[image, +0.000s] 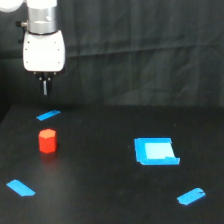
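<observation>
High at the upper left hangs my gripper (44, 88), its thin dark tip pointing down. Its fingers stand closed. Below it, on the black table, stands a small red block (47, 141) with a many-sided outline. A white square (157, 150) framed by blue tape (140, 143) lies flat at the right of centre. Nothing shows on the white square, and the gripper is well apart from both the block and the square.
Blue tape strips lie on the table: one behind the red block (48, 115), one at the front left (20, 188) and one at the front right (190, 196). A dark curtain (140, 50) hangs behind. Bare table lies between the block and the square.
</observation>
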